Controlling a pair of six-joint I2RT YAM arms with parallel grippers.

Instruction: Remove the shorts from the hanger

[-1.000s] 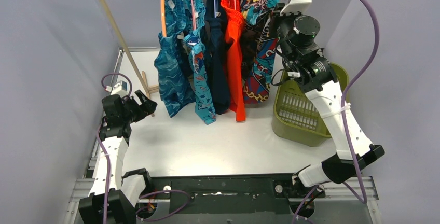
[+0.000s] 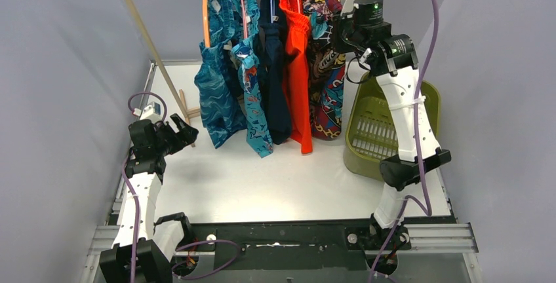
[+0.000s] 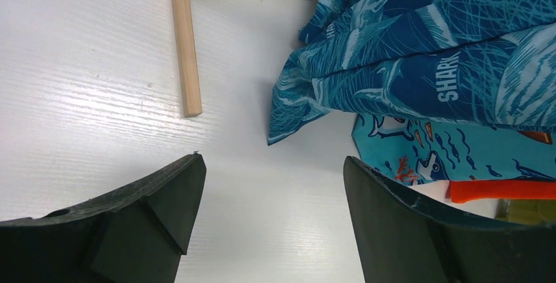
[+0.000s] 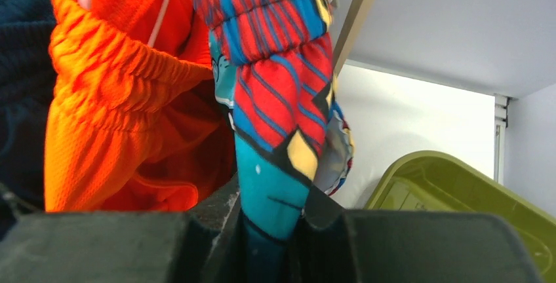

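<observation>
Several shorts hang from hangers on a wooden rack with a metal rail. The multicolour patterned pair (image 2: 324,93) at the rail's right has my right gripper (image 2: 341,31) shut on its upper part. In the right wrist view its red, blue and teal fabric (image 4: 272,185) runs down between the fingers. Beside it hang orange shorts (image 4: 111,119), navy shorts (image 2: 275,93) and two teal pairs, one with a shark print (image 3: 419,67). My left gripper (image 2: 183,132) stands open low at the left, near the rack's foot, nothing between its fingers.
A green plastic basket (image 2: 370,171) stands on the right of the white table (image 2: 262,191), under the right arm. The table's front middle is clear. Grey walls flank both sides.
My right gripper has moved down and slightly toward the back with the patterned shorts, whose lower part has shifted. The left arm has stayed still.
</observation>
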